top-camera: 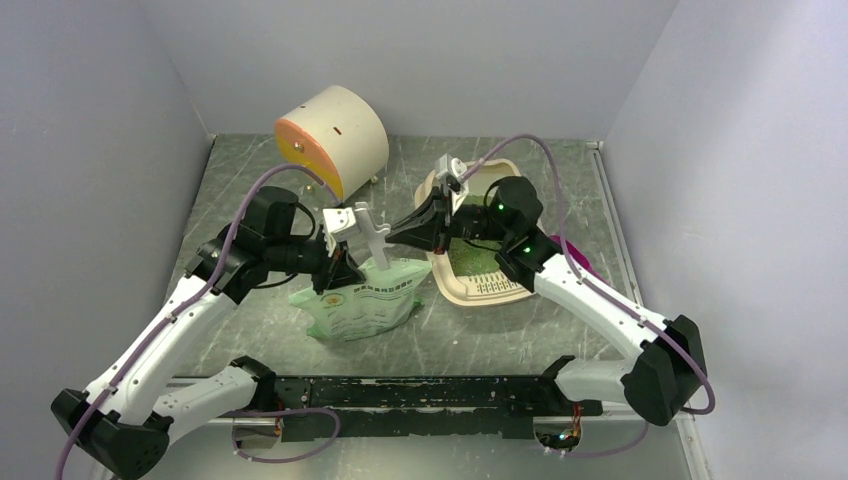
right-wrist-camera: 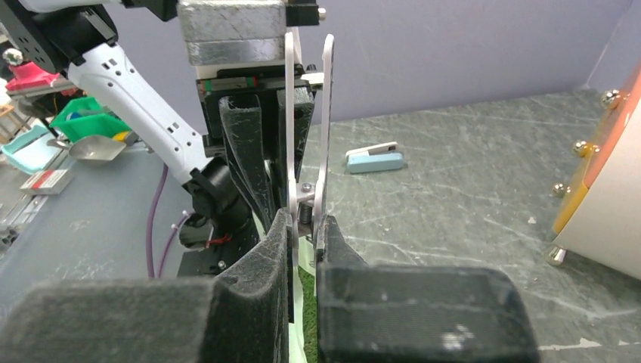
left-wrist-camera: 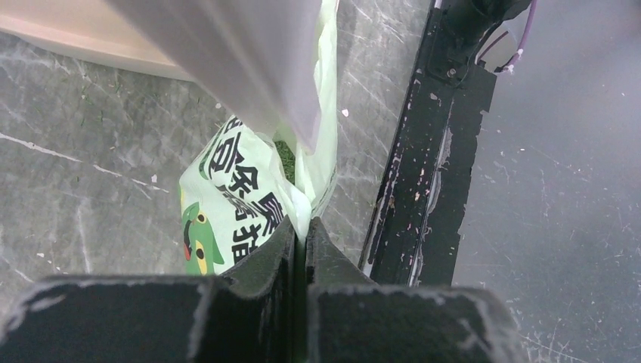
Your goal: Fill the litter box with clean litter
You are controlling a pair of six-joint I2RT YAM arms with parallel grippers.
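Observation:
A pale green litter bag with green pellets inside stands at the table's front middle. My left gripper is shut on the bag's upper edge. My right gripper is shut on a pale grey clip with two flat arms, holding it upright over the bag's opening, close beside the left gripper; in the left wrist view the clip fills the upper middle. The cream litter box, with green litter on its floor, lies right of the bag, partly under the right arm.
A cream drum with an orange face lies at the back left. A purple object is at the box's right. The table is bare at front left, and a steel edge runs along the front.

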